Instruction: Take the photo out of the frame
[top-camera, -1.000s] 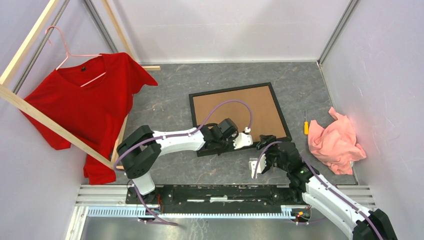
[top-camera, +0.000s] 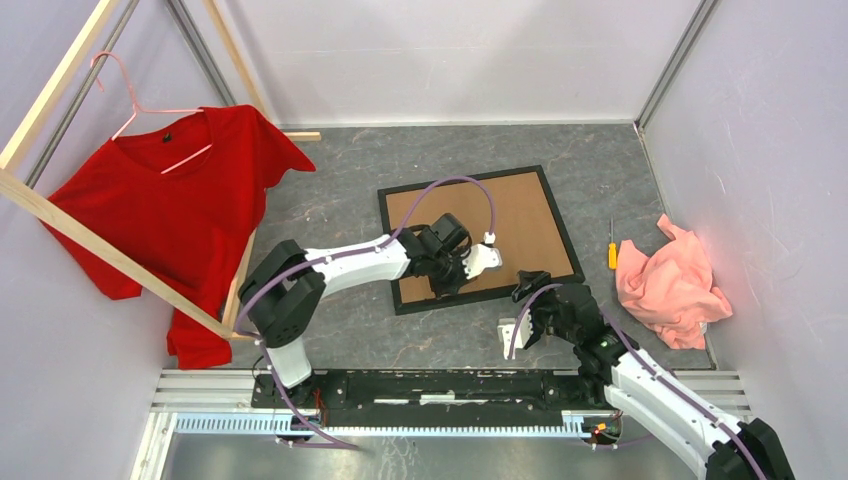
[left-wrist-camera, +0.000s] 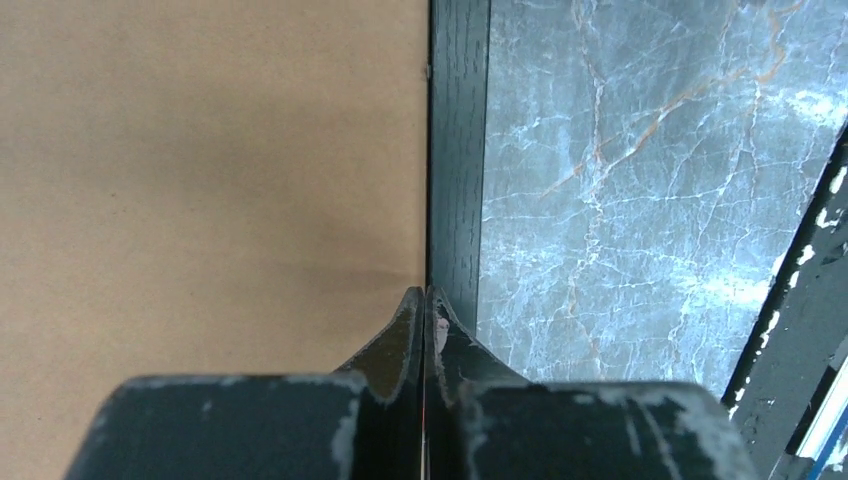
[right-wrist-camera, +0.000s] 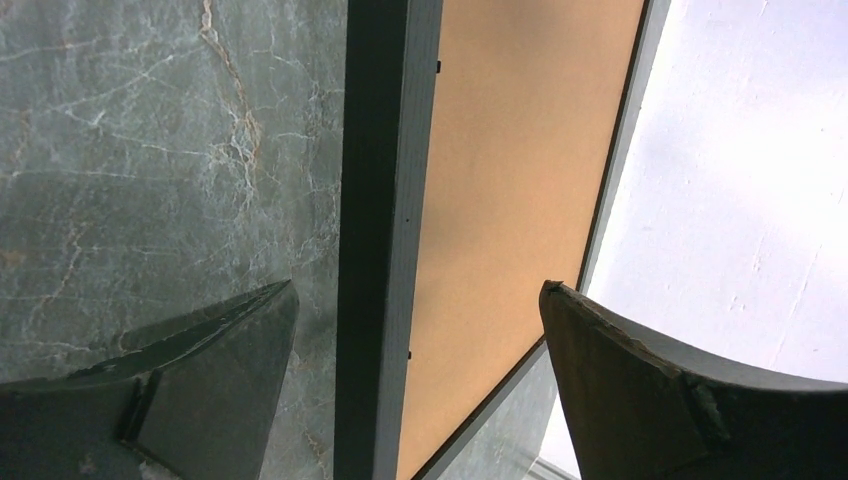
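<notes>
The black picture frame (top-camera: 556, 215) lies back up on the grey floor, its brown backing board (top-camera: 520, 205) still set inside the rim. Small dark tabs (right-wrist-camera: 438, 67) show along the rim's inner edge in the right wrist view. My left gripper is shut, nothing visible between its fingers; its tips appear over the seam where board meets near bar, but contact cannot be judged. At the near right corner region, my right gripper is open, with the frame's near bar seen between its spread fingers. The photo itself is out of sight.
A yellow screwdriver (top-camera: 612, 255) and a crumpled pink cloth (top-camera: 672, 285) lie right of the frame. On the left, a red shirt (top-camera: 190, 200) hangs from a wooden rack (top-camera: 120, 262). Bare floor (top-camera: 340, 180) surrounds the frame's far side.
In the top view my left gripper has shifted away from the near edge, inward over the board. The right arm, the frame and the board have stayed put.
</notes>
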